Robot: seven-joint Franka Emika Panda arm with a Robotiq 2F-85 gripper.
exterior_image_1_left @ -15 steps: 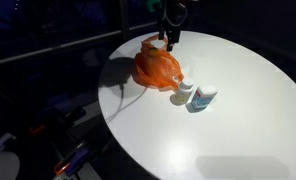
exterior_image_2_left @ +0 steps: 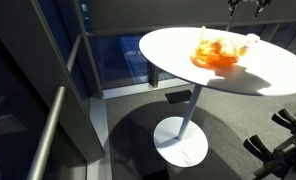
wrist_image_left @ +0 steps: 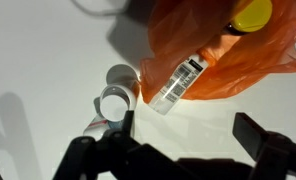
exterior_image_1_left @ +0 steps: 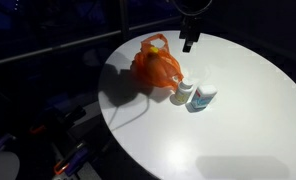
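An orange plastic bag [exterior_image_1_left: 156, 68] lies open on the round white table, and in the wrist view its thin film [wrist_image_left: 203, 25] fills the top right. Inside it shows a yellow round item [wrist_image_left: 252, 15]. A small white item with a barcode label [wrist_image_left: 178, 84] lies at the bag's edge. Two bottles stand close beside the bag: a white one [exterior_image_1_left: 182, 93] with a yellow label and a white one with a blue and red label [exterior_image_1_left: 202, 98]. My gripper is open above the table, its fingers wide apart with nothing held. From outside, the gripper [exterior_image_1_left: 187, 46] hangs to the right of the bag.
The white table [exterior_image_1_left: 243, 125] is bare on its right and front. Its far edge curves behind the bag. In the second exterior view, a window wall and railing [exterior_image_2_left: 48, 135] stand to the left.
My gripper has shifted to the right, away from above the bag. The yellow item still shows in the bag's mouth, where it looks brighter than before. Both bottles keep their places.
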